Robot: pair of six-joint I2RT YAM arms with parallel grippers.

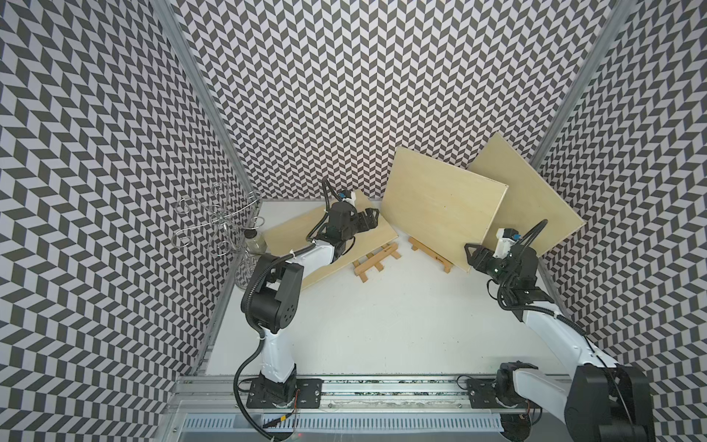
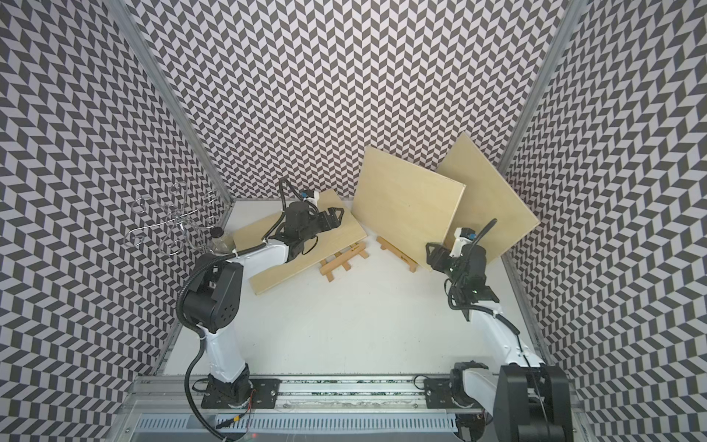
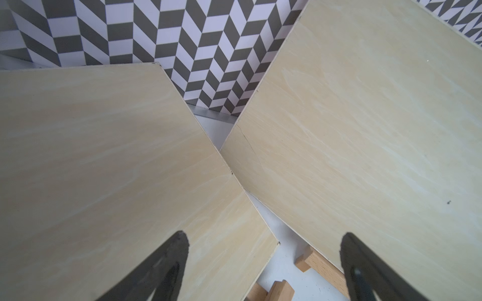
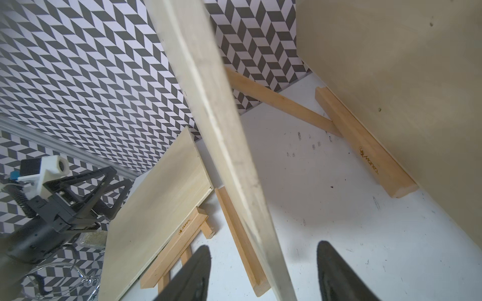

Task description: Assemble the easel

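The middle board stands tilted back on a wooden easel, whose front bar shows under it. At its right edge, my right gripper stands open; in the right wrist view that edge runs between the fingers, apparently clear of both. Over the left board hovers my left gripper, also open and empty, close to the middle board's left side. A wooden easel base lies at the left board's front edge. Another board leans behind on the right, on its own bar.
A bottle with a dark cap and a clear stand with curved wire arms are at the left wall. Bare white tabletop spreads across the front. The right wall is close behind the right board.
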